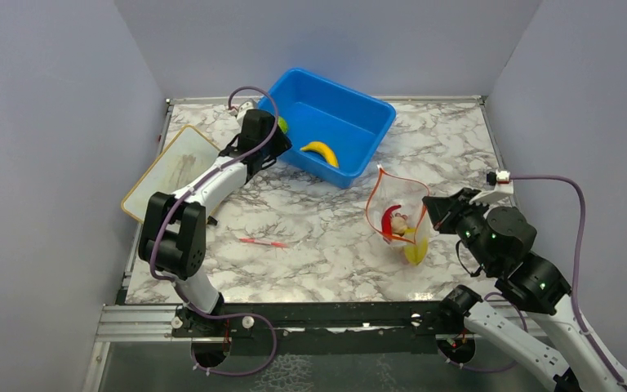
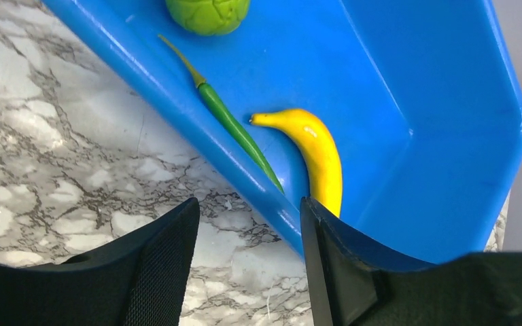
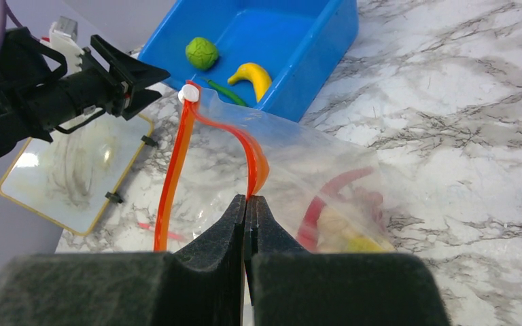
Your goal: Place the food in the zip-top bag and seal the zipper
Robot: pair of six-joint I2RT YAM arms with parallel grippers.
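The clear zip top bag (image 1: pixel 398 189) with an orange zipper stands with its mouth spread, holding a red item (image 1: pixel 388 219), something pale and a yellow item (image 1: pixel 416 250). My right gripper is shut on the bag's orange zipper edge (image 3: pixel 257 163). The left gripper stands open over the near edge of the blue bin (image 2: pixel 177 129), nothing between its fingers. Inside the bin lie a yellow banana (image 2: pixel 319 153), a green chili (image 2: pixel 234 129) and a round green vegetable (image 2: pixel 211 13).
A white board (image 1: pixel 171 171) with a tan rim lies at the left, partly under the left arm. An orange-red strip (image 1: pixel 263 242) rests on the marble table. The table's middle and back right are clear.
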